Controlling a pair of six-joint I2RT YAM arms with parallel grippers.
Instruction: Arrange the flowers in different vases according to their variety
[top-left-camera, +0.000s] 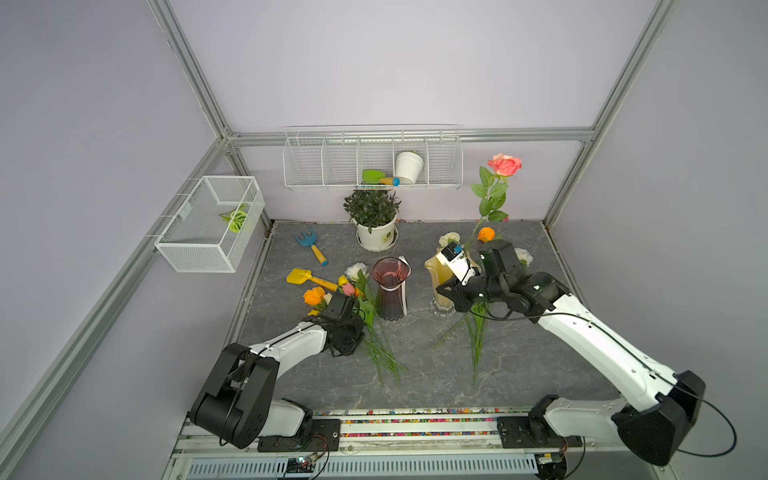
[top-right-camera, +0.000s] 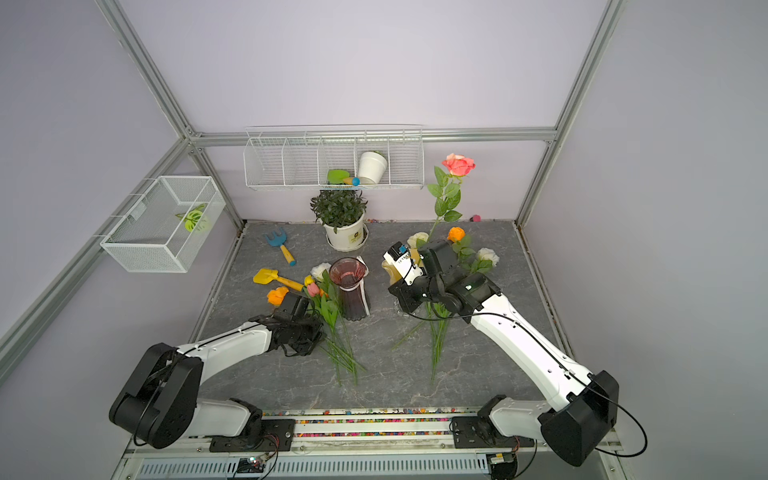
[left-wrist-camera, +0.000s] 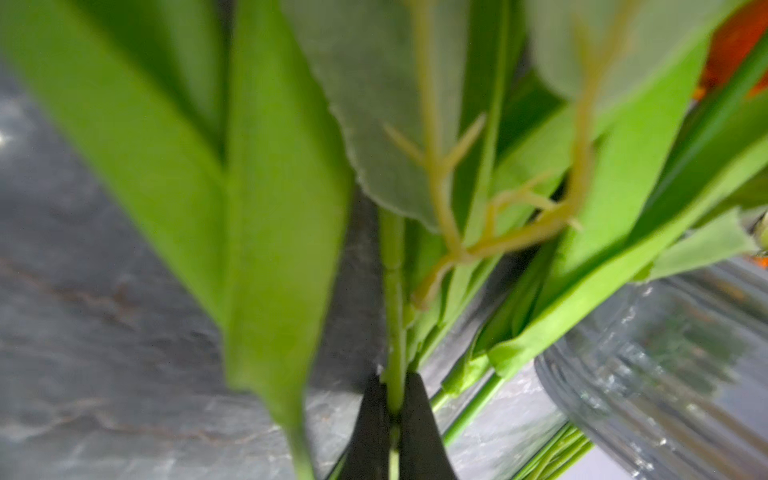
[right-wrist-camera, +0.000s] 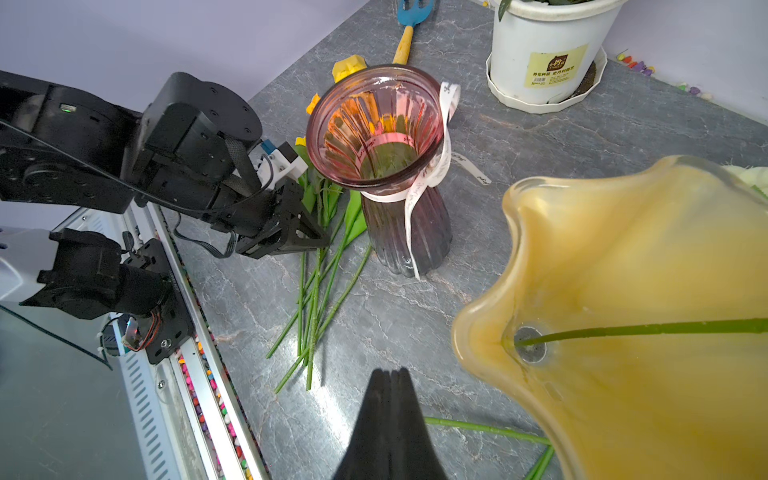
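Mixed flowers with long stems (top-left-camera: 376, 352) lie left of a purple ribboned vase (top-left-camera: 390, 296); my left gripper is shut low among their leaves, a thin stem at its tips, whether held or not I cannot tell. An amber wavy vase (right-wrist-camera: 616, 256) holds a tall pink rose (top-left-camera: 504, 165). My right gripper is shut beside that vase, nothing visible between its fingers. An orange flower (top-left-camera: 486, 234), white flowers (top-right-camera: 486, 258) and loose stems (top-left-camera: 477, 344) are on the right.
A potted plant (top-left-camera: 376, 236) stands at the back. A yellow shovel (top-left-camera: 299, 276) and blue rake (top-left-camera: 312, 244) lie left. Wire baskets (top-left-camera: 208, 252) hang on the walls. The front of the grey table (top-left-camera: 432, 384) is fairly clear.
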